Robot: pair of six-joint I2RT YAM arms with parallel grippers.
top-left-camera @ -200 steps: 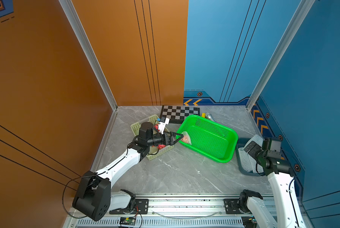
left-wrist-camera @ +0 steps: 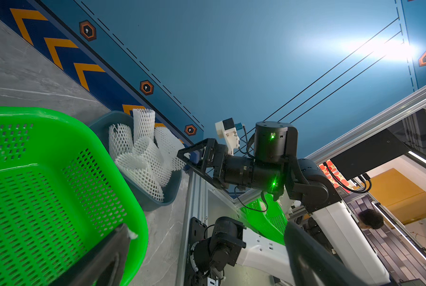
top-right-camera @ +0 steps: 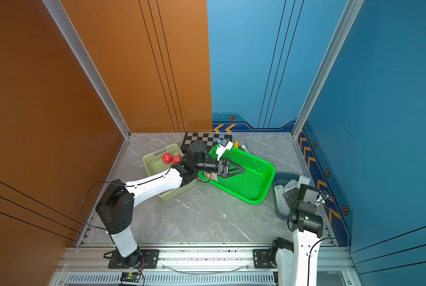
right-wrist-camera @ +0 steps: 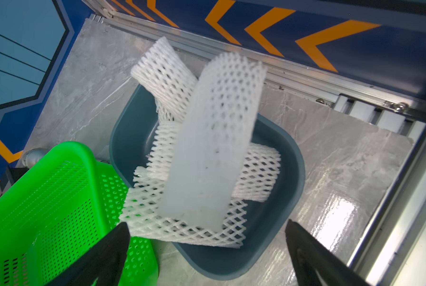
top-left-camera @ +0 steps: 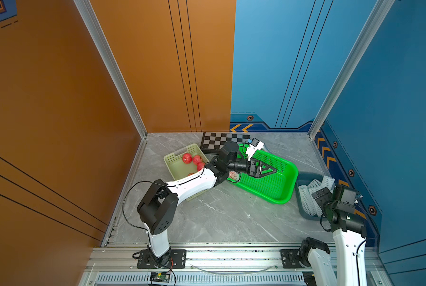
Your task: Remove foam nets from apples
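My left gripper [top-left-camera: 265, 169] hangs open and empty over the green basket [top-left-camera: 284, 188]. An apple in a foam net [top-left-camera: 233, 176] lies at that basket's left end, partly hidden by the left arm. Red apples [top-left-camera: 186, 158] sit in the pale basket [top-left-camera: 172, 169] at left. My right gripper [top-left-camera: 320, 195] is open above the grey-blue bin [right-wrist-camera: 275, 238] at right, which holds several white foam nets [right-wrist-camera: 184, 228]. In the right wrist view a blurred net [right-wrist-camera: 210, 143] stands up between and beyond the fingertips.
A checkered board [top-left-camera: 217, 140] lies at the back with small objects [top-right-camera: 241, 145] beside it. The front middle of the table [top-left-camera: 232, 219] is clear.
My left gripper and arm have swung right from the pale basket to over the green basket. The right arm has shifted slightly above the bin.
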